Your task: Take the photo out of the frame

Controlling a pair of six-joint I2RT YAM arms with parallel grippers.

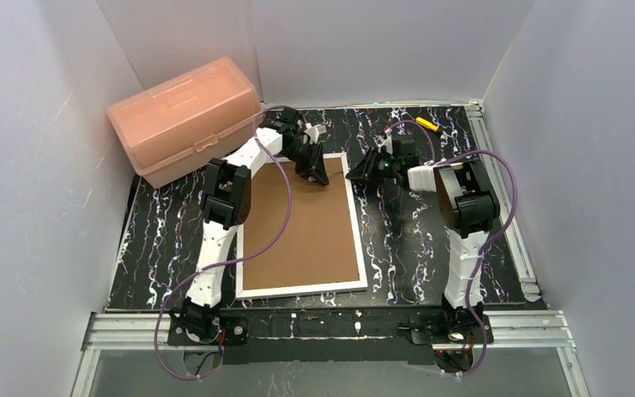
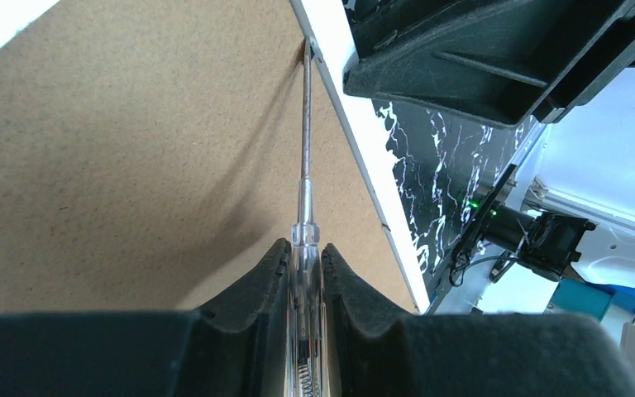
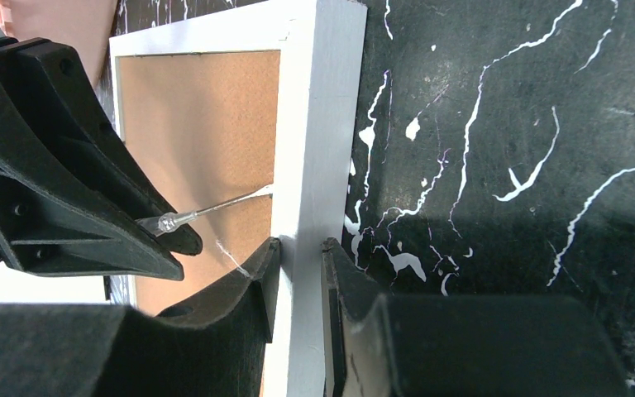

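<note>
The white frame [image 1: 356,236] lies face down, its brown backing board [image 1: 302,240] filling the inside. A slim screwdriver with a clear handle [image 2: 305,285] is held by my left gripper, which is shut on it. Its metal tip [image 2: 307,50] touches the inner edge of the frame's right side, near a small metal tab. My right gripper is shut on that same right side of the frame [image 3: 298,157], near the far corner, one finger inside and one outside. The photo is hidden.
A pink box [image 1: 186,116] stands at the back left, close to the left arm. A yellow-handled tool [image 1: 427,124] lies at the back right. The dark marbled table [image 1: 413,256] is clear right of the frame.
</note>
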